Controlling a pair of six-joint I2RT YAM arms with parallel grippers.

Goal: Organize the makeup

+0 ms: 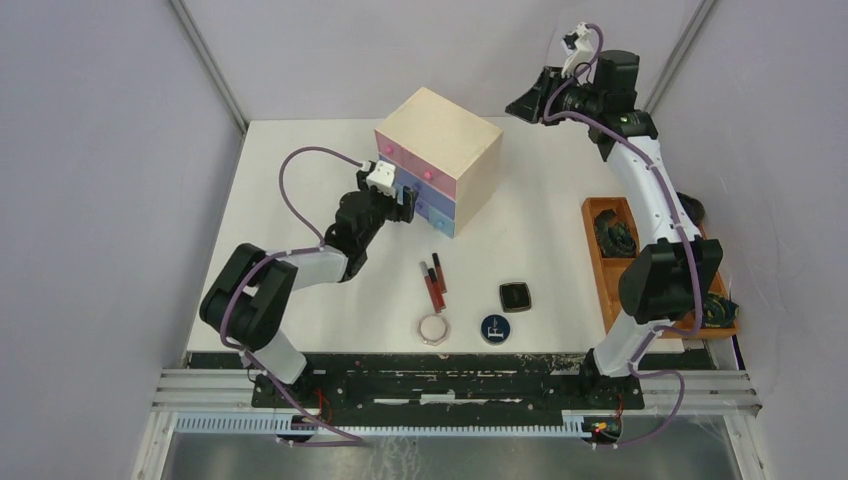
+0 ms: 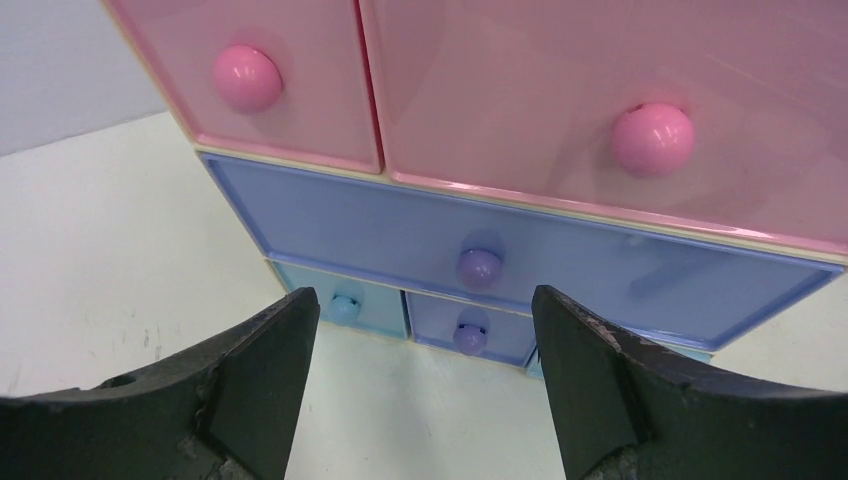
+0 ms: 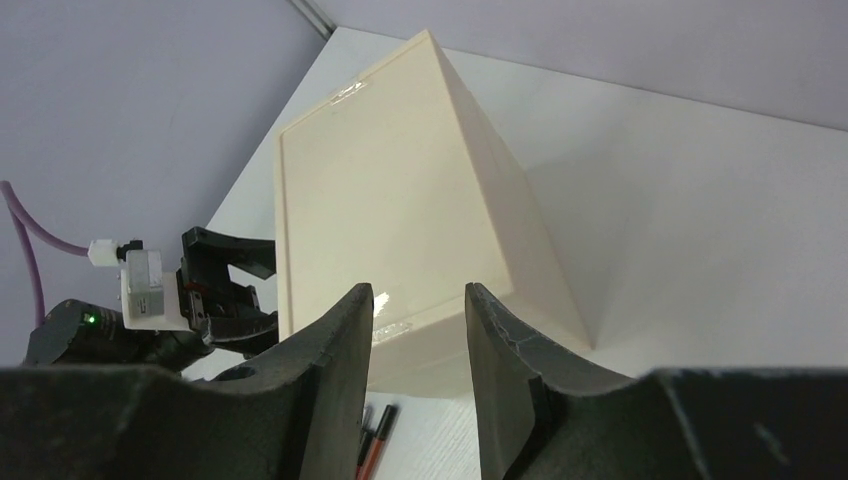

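Note:
A cream drawer box [image 1: 441, 130] stands at the back of the table, turned so its drawers face front left. In the left wrist view its pink drawers [image 2: 500, 100] are on top, a wide blue drawer [image 2: 370, 220] with a purple knob [image 2: 479, 269] sits below, and small drawers line the bottom; all look closed. My left gripper is open in front of the wide blue drawer, its fingers apart on either side of the purple knob, nothing held. Open and empty, my right gripper is raised at the back right, beyond the box.
Slim red-and-black tubes [image 1: 434, 286] lie mid-table. Toward the front are a round white compact [image 1: 433, 329], a round dark blue one [image 1: 495, 329] and a square black one [image 1: 515, 297]. A wooden tray [image 1: 593, 250] stands at the right. Table space left of the box is clear.

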